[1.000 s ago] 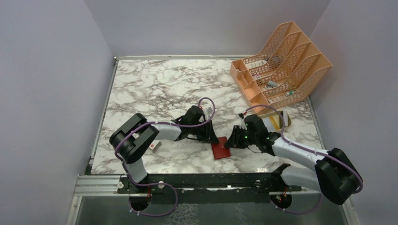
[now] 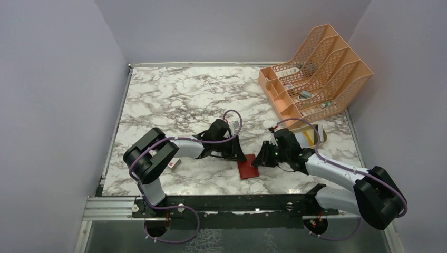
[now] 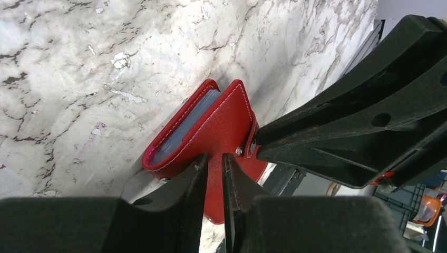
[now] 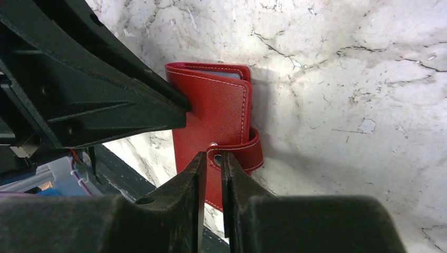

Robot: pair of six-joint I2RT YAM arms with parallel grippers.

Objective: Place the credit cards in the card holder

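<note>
A red stitched card holder (image 2: 248, 167) stands near the table's front edge between both hands. Clear grey sleeves (image 3: 184, 129) show at its open top in the left wrist view. My left gripper is closed on the holder's red cover, its fingertips close together. From the other side, my right gripper pinches the snap strap (image 4: 248, 153), its metal stud showing between the tips. The other arm's dark fingers (image 4: 153, 110) touch the holder in the right wrist view. Yellow and white cards (image 2: 307, 138) lie in a tan tray at the right.
An orange mesh organizer (image 2: 316, 74) with small items in its slots fills the back right. The tan tray (image 2: 323, 138) sits just in front of it, partly behind my right arm. A small white box (image 2: 174, 164) lies by the left arm. The back left of the table is clear.
The left arm and the holder look nearly still.
</note>
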